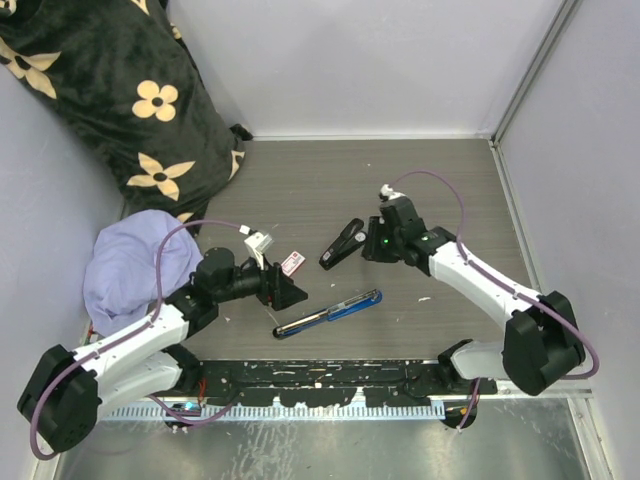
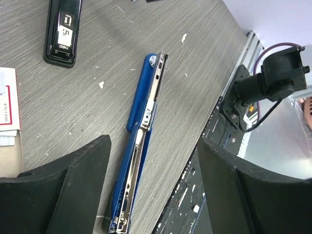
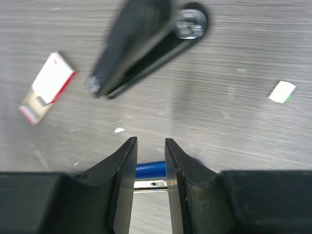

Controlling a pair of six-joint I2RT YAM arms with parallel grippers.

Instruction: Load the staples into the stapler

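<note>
A blue stapler (image 1: 340, 311) lies opened out on the table, its metal staple channel (image 2: 130, 181) exposed. I cannot tell whether staples sit in the channel. My left gripper (image 1: 286, 296) hovers over its left half, fingers wide apart and nothing between its fingers. Behind the stapler is the staple box (image 1: 292, 263), white and red, with pale staple strips (image 2: 7, 140) showing at its edge in the left wrist view. My right gripper (image 1: 373, 244) is behind the stapler's right end, its fingers (image 3: 127, 163) a little apart and empty.
A second, black stapler (image 1: 343, 244) lies close to my right gripper's left side. A small white-green scrap (image 3: 282, 91) rests on the table. Lavender cloth (image 1: 140, 265) and a dark cushion (image 1: 125, 110) fill the left side. The table's back right is clear.
</note>
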